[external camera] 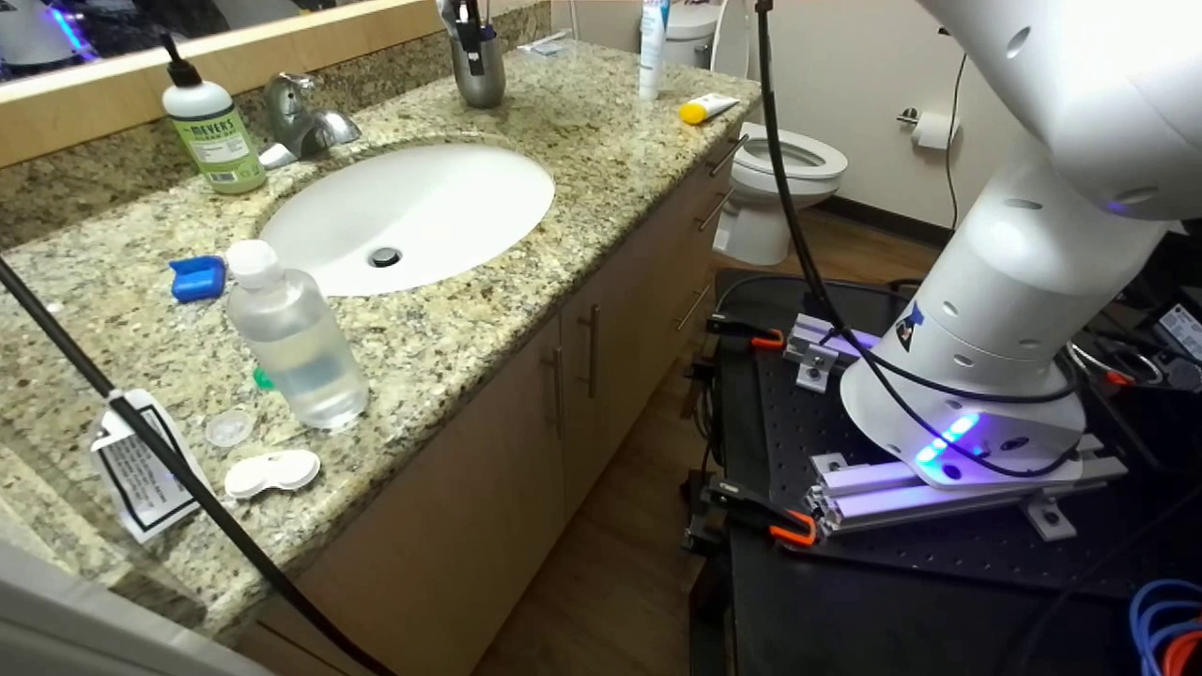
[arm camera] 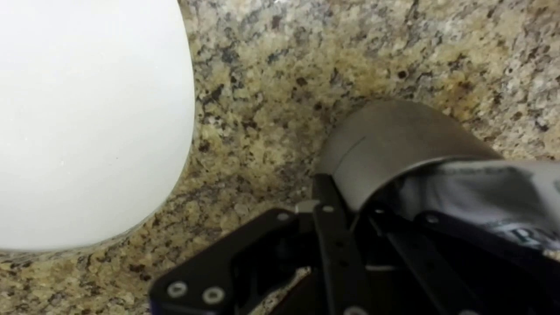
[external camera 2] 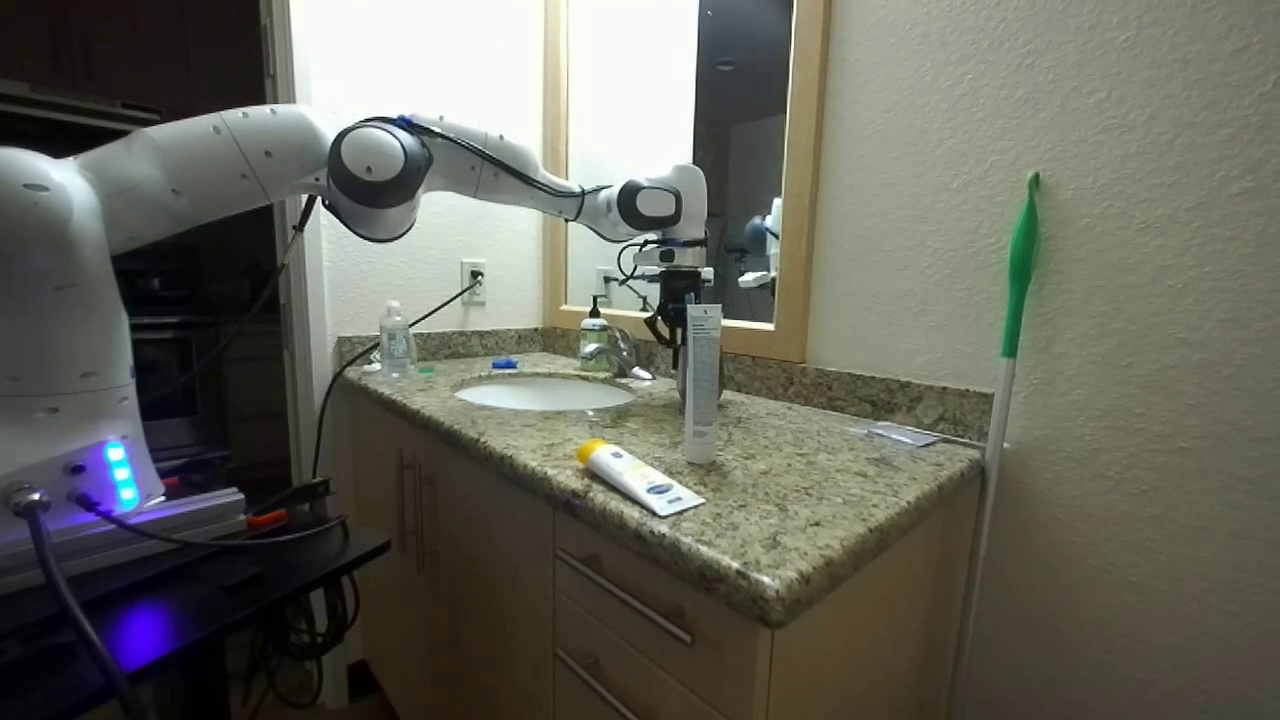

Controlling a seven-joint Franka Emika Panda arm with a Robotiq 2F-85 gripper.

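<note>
A brushed metal cup (external camera: pixel 481 77) stands upright on the granite counter just past the far end of the sink, or very close to it; contact under its base cannot be told. My gripper is shut on the cup's wall, one black finger (arm camera: pixel 331 218) outside and the other reaching inside the rim. The wrist view shows a crumpled silvery-white packet (arm camera: pixel 483 194) in the cup's mouth. Several thin items also stick up from the cup in exterior view 1. In exterior view 2, a white tube hides most of the cup.
The white sink (external camera: pixel 417 214) lies beside the cup, with the faucet (external camera: pixel 310 124) and soap bottle (external camera: pixel 216 130) behind. An upright white tube (external camera 2: pixel 703 390) and a yellow-capped tube (external camera 2: pixel 642 476) occupy the same end of the counter as the cup. A clear bottle (external camera: pixel 299 344) stands near the front.
</note>
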